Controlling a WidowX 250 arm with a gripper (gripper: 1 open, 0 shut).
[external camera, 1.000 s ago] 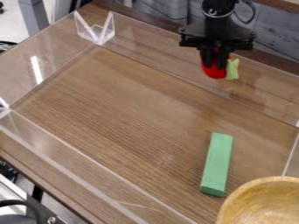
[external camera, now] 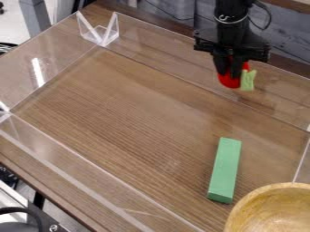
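Observation:
My black gripper (external camera: 230, 60) is at the upper right, over the back of the wooden table, shut on a red object (external camera: 230, 77) that hangs from its fingers. Just right of the red object is a pale green piece (external camera: 247, 80), partly behind it. A long green block (external camera: 224, 169) lies on the front right of the table.
A yellow bowl (external camera: 276, 211) sits at the bottom right corner. A clear plastic rack (external camera: 100, 29) stands at the back left. The middle and left of the table (external camera: 109, 122) are otherwise bare.
My gripper and the red object have shifted slightly to the right and a little downward. The green block and bowl have stayed in place.

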